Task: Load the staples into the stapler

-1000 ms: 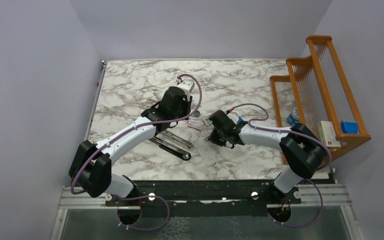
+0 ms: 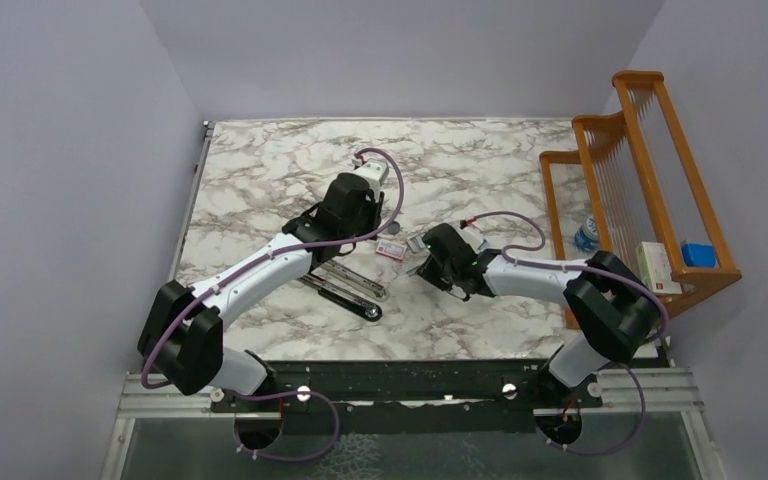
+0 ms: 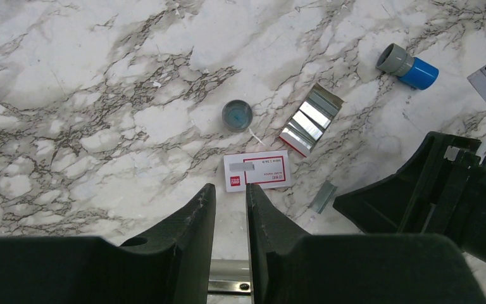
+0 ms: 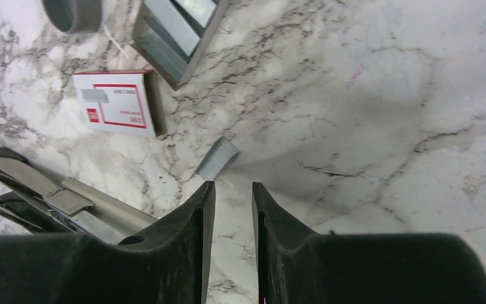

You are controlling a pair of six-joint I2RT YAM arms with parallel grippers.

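Note:
The stapler [image 2: 352, 291] lies opened out on the table, its long metal channel [image 2: 355, 277] bared. A small grey staple strip [image 4: 218, 158] rests on the marble by itself, just ahead of the tips of my right gripper. That gripper is part open, with only table visible between its fingers. In the left wrist view the strip [image 3: 323, 196] shows beside the right arm's dark finger [image 3: 361, 206]. My left gripper hangs part open and empty above the table, behind the stapler, part of which [image 3: 229, 278] appears between its fingers.
A white and red staple box [image 3: 257, 171] lies near the strip. Behind it are an open tray of staple strips [image 3: 311, 119], a small round cup [image 3: 237, 116] and a blue-grey cylinder [image 3: 407, 66]. A wooden rack [image 2: 600, 150] stands at the right. The back of the table is clear.
My right gripper has shifted slightly and its arm has turned a little; the staple strip now lies free of its fingers. The left arm and the stapler have stayed put.

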